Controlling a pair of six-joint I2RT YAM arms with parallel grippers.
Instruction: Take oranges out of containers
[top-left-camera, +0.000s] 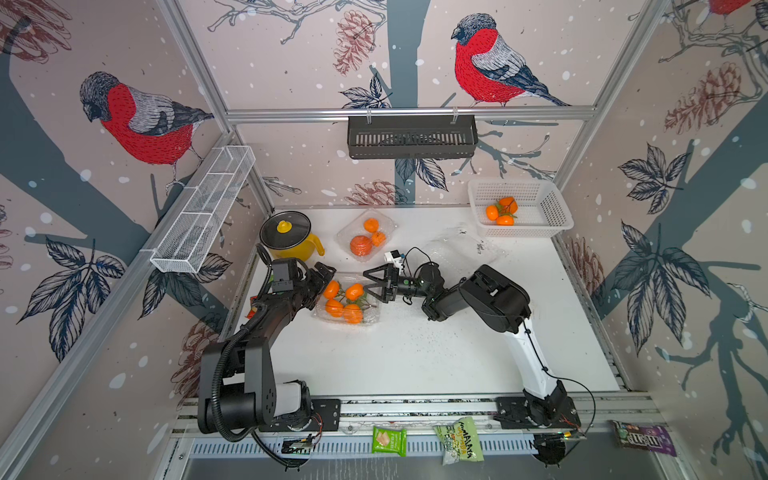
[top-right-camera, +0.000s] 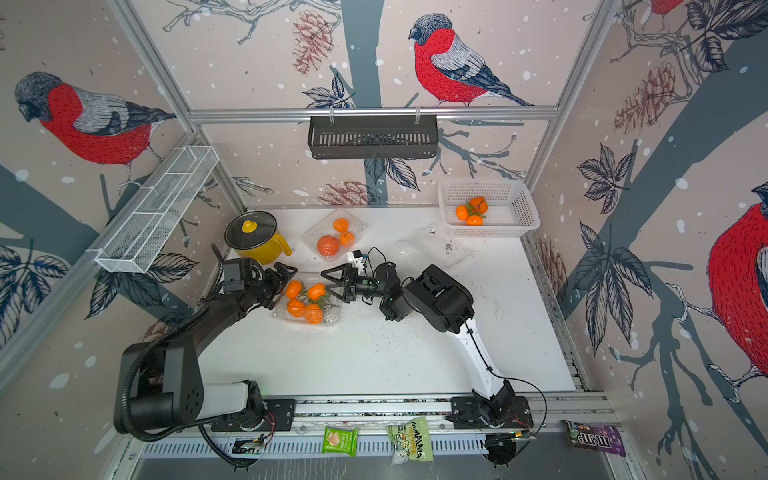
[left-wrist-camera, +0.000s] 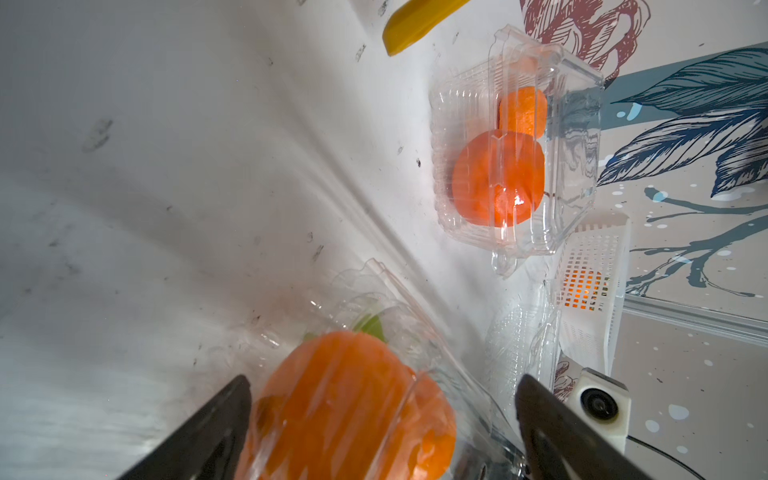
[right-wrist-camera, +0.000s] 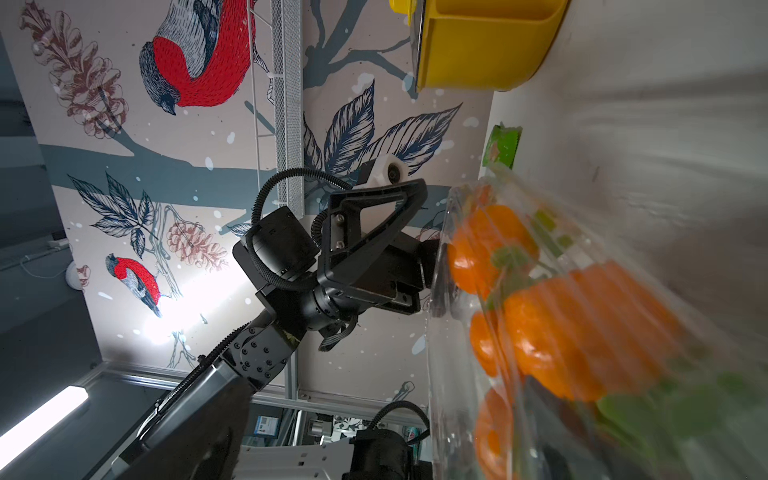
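A clear plastic container (top-left-camera: 366, 318) holding several oranges (top-left-camera: 354, 291) with green leaves sits between my two grippers. At its left end my left gripper (top-left-camera: 324, 277) stands open; in the left wrist view its blurred fingers (left-wrist-camera: 209, 428) flank the container's near end and an orange (left-wrist-camera: 336, 392) behind clear plastic. My right gripper (top-left-camera: 374, 284) is open at the container's right end. Clear plastic and oranges (right-wrist-camera: 584, 328) fill the right of its wrist view. Further back, a second clear container (top-left-camera: 385, 221) holds several oranges, the biggest being a large round one (top-left-camera: 361, 245).
A white basket (top-left-camera: 556, 209) with several oranges stands at the back right. A yellow pot (top-left-camera: 297, 249) with a lid is at the back left. Clear plastic (top-left-camera: 460, 244) lies at the back middle. The table's front (top-left-camera: 424, 360) is clear.
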